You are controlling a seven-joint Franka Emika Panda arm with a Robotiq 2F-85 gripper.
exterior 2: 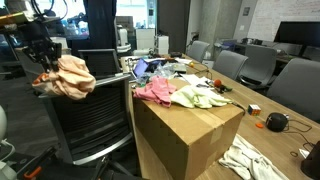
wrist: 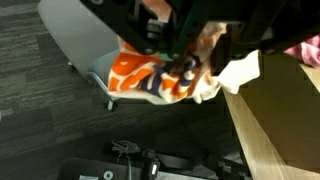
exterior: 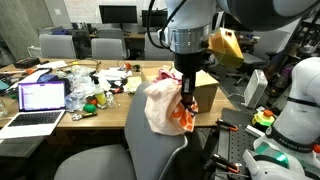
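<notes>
A pale pink and white cloth with an orange patterned part (exterior: 168,108) drapes at the top of the grey chair's backrest (exterior: 150,145). In exterior view 2 the same cloth (exterior 2: 68,78) hangs bunched over the dark chair back. My gripper (exterior: 187,97) points down at the cloth's right side, its fingertips against or within the folds. Close up in the wrist view, the orange, white and dark printed cloth (wrist: 150,75) lies beneath the blurred dark fingers. Whether fabric is pinched between them cannot be made out.
A closed cardboard box (exterior 2: 185,135) with pink and yellowish cloths on its top stands beyond the chair. A laptop (exterior: 40,100) and clutter cover the table's left. White cloth (exterior 2: 248,158) lies on the table beside the box.
</notes>
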